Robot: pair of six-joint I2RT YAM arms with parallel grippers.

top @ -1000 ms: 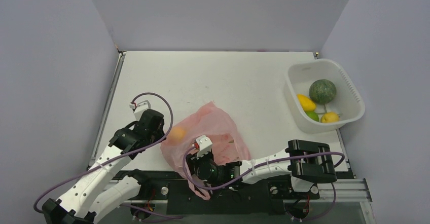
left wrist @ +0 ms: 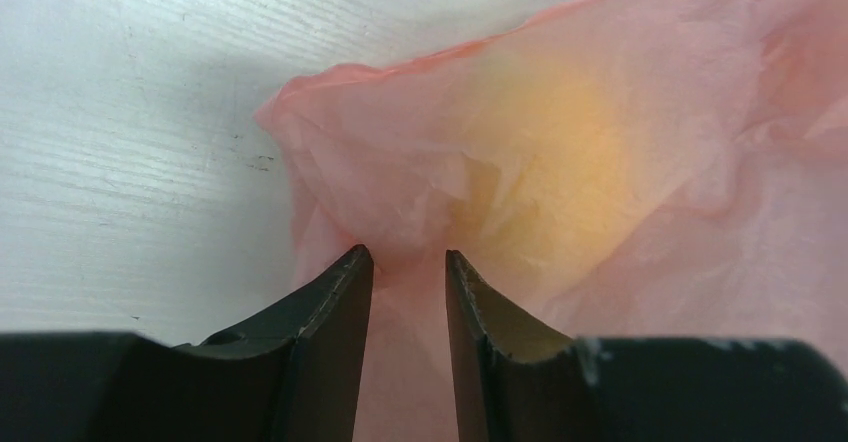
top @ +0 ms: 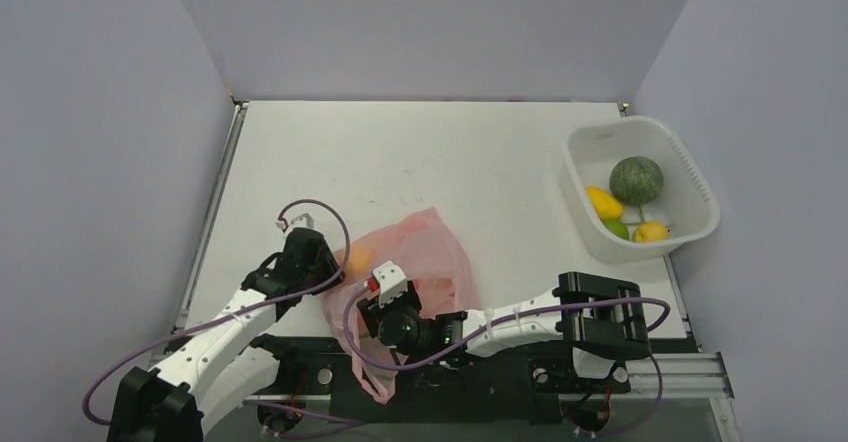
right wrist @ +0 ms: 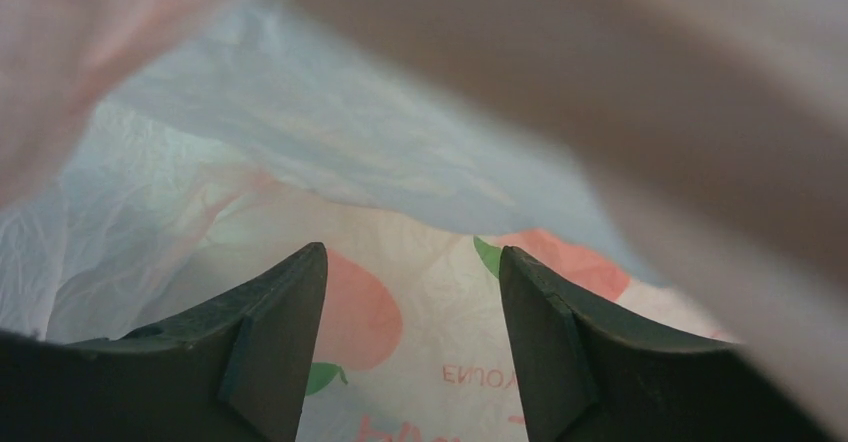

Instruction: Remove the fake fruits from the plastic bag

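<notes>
A pink plastic bag (top: 440,247) lies crumpled near the table's front edge in the top view. One yellow-orange fruit (left wrist: 560,162) shows blurred through the film in the left wrist view, ahead and to the right of the fingers. My left gripper is part open at the bag's left side; pink film lies below and between its fingertips. In the right wrist view my right gripper is also part open, inside the bag's mouth, with no fruit between its fingers. Printed bag film (right wrist: 420,302) fills the view behind them.
A white bin (top: 590,227) at the right holds a green melon (top: 636,180), a yellow mango (top: 603,203), a lime (top: 616,229) and a lemon (top: 651,231). The table (top: 420,152) is bare behind the bag.
My left gripper has come right and down against the bag's left side. The right gripper has moved slightly left. The bag shifted and creased with them.
</notes>
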